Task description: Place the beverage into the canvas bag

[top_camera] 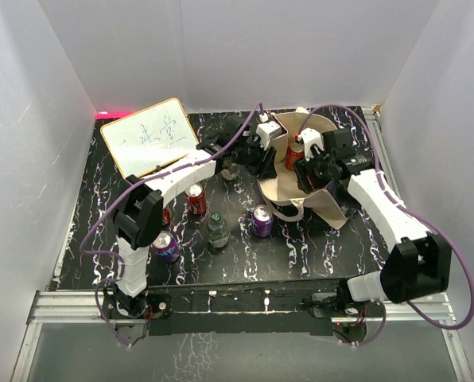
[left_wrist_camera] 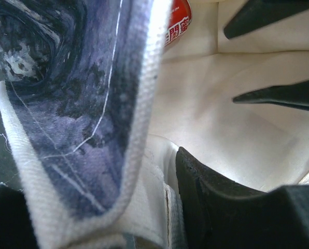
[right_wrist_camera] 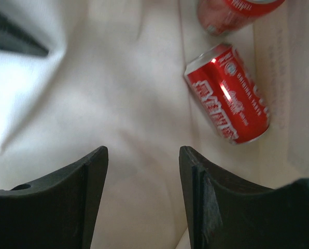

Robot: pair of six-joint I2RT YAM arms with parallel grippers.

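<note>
The canvas bag (top_camera: 285, 191) stands open at the right of the table. My left gripper (top_camera: 266, 163) is shut on the bag's edge, which fills the lower left of the left wrist view. My right gripper (top_camera: 308, 171) hangs inside the bag, part open and empty, its fingertips over the pale lining in the right wrist view. A red Coca-Cola can (right_wrist_camera: 227, 93) lies on its side in the bag, with another red can (right_wrist_camera: 235, 13) beside it.
Outside the bag stand a purple can (top_camera: 262, 221), a green bottle (top_camera: 217, 231), red cans (top_camera: 196, 199) and another purple can (top_camera: 165, 247). A whiteboard (top_camera: 148, 137) lies at the back left.
</note>
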